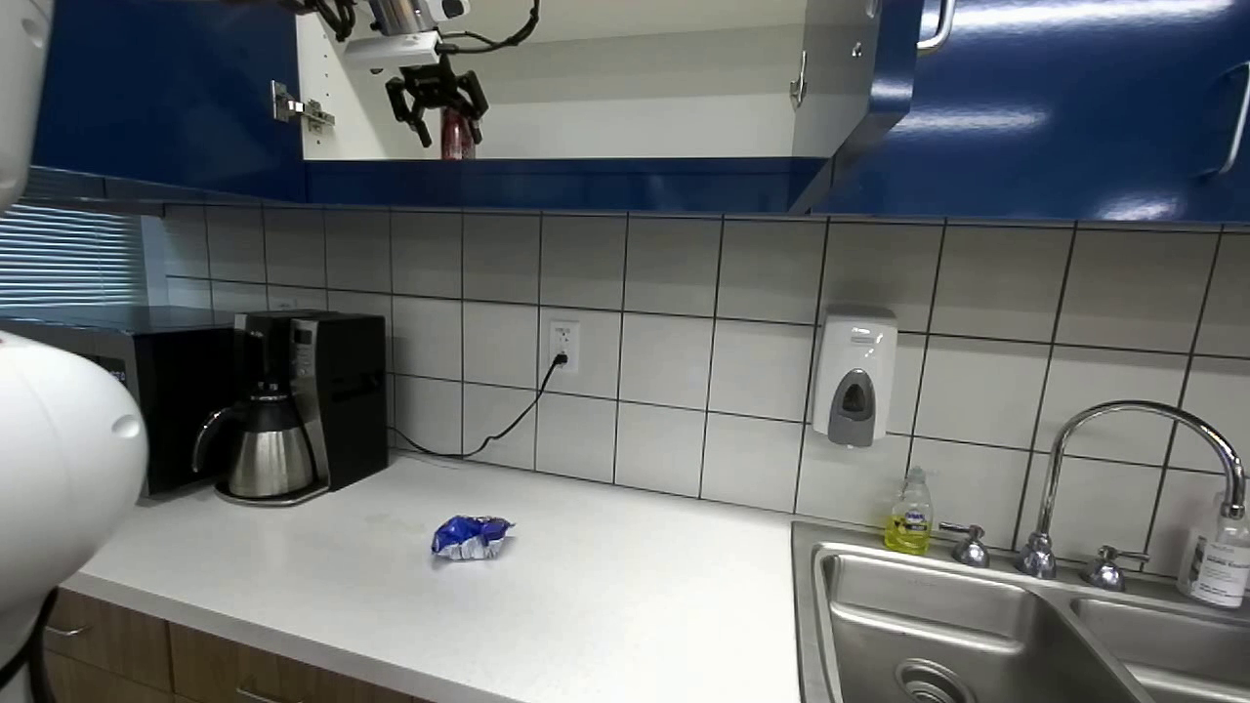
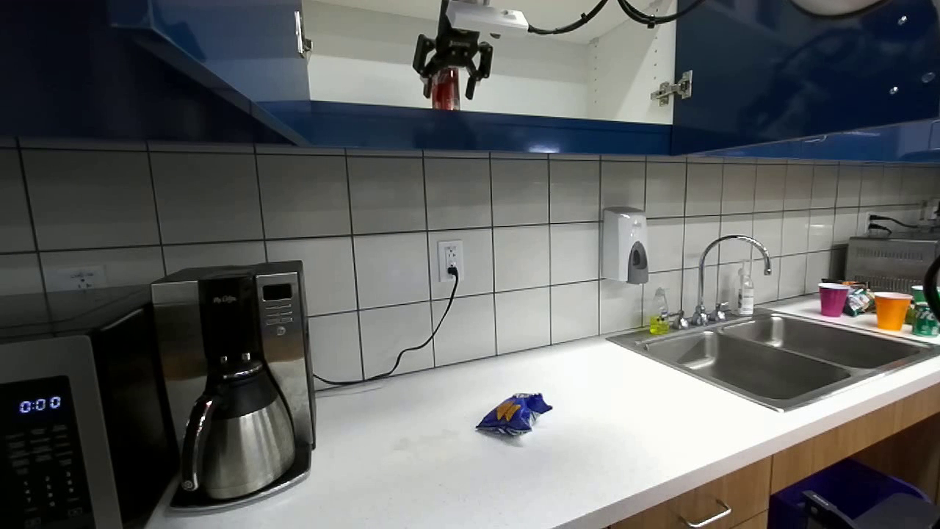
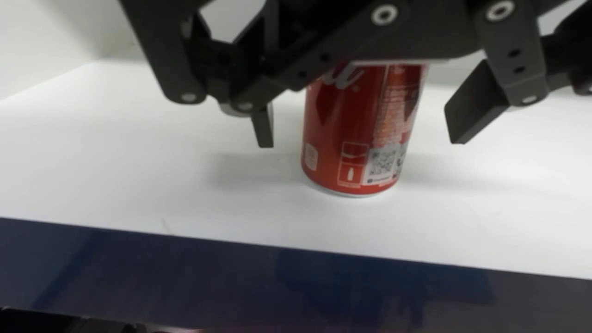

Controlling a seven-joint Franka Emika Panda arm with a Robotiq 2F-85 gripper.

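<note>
A red soda can (image 3: pixel 358 133) stands upright on the white cabinet shelf (image 3: pixel 166 183), close to its blue front edge. My gripper is open above it, with one finger on each side and a gap to the can on both sides. The can's top is hidden behind the gripper's body in the wrist view. Both exterior views show the gripper (image 1: pixel 445 121) inside the open upper cabinet, with the can (image 2: pixel 446 89) partly showing between its fingers. A crumpled blue snack bag (image 1: pixel 471 538) lies on the counter below.
Swung-open blue doors (image 1: pixel 861 94) flank the cabinet opening, and the blue shelf edge (image 2: pixel 529 128) runs along its front. On the counter are a coffee maker (image 2: pixel 238 388), a microwave (image 2: pixel 53 414) and a sink (image 2: pixel 749 366). To the right of the can the shelf is clear.
</note>
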